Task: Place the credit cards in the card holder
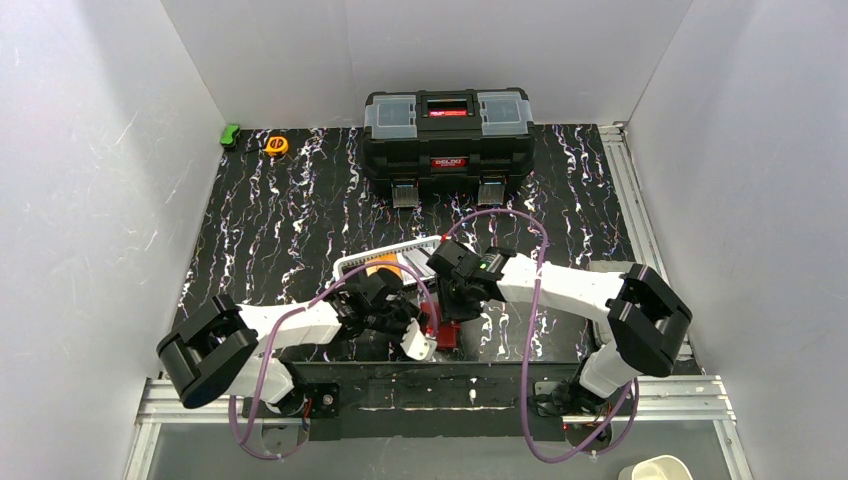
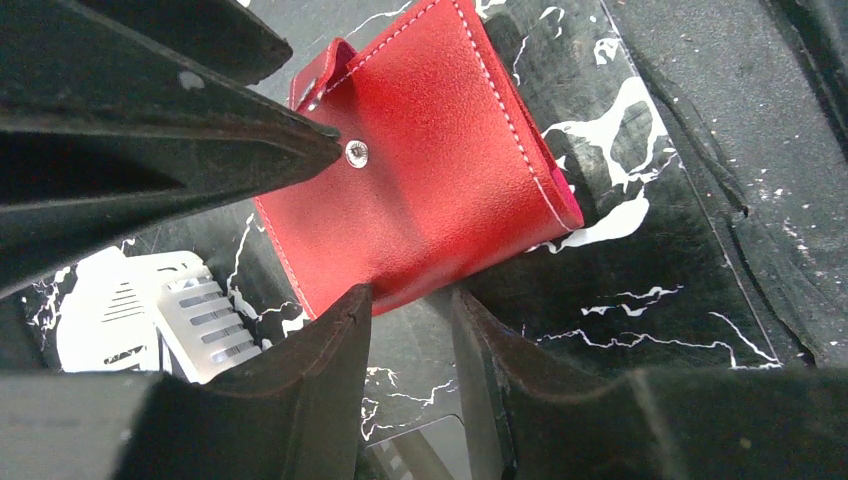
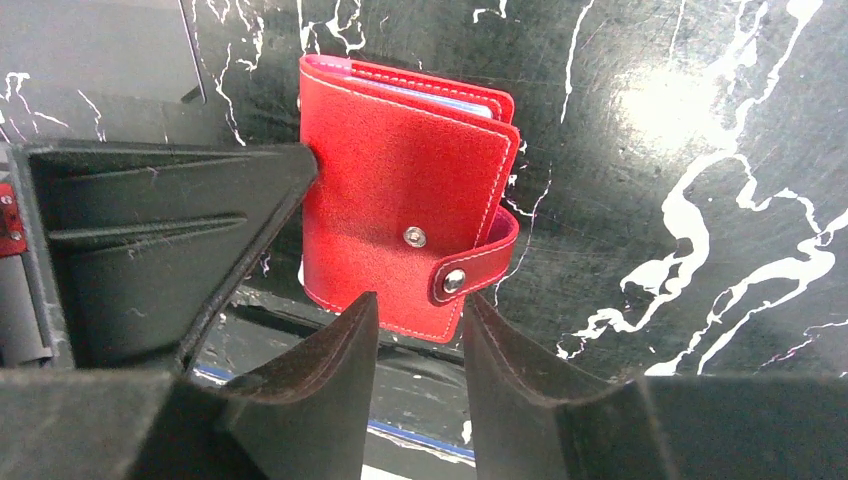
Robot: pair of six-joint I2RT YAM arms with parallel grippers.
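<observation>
The red card holder [image 1: 447,337] lies folded near the table's front edge, partly hidden by both arms from above. In the right wrist view the card holder [image 3: 400,170] has its snap strap [image 3: 475,268] loose, off the stud on its face. A pale card edge [image 3: 450,102] shows inside the fold. My right gripper is open over the strap side, its fingers apart with nothing gripped. My left gripper has its fingers apart at the fold side of the card holder [image 2: 420,150]; one of its fingers [image 3: 290,170] appears to touch that side.
Behind the arms stands a white basket [image 1: 345,266] with an orange card [image 1: 384,264] and white ones. A black toolbox [image 1: 448,145] fills the back middle. My two grippers are close together; a grey-beige object lies on the table to the right, partly under the right arm.
</observation>
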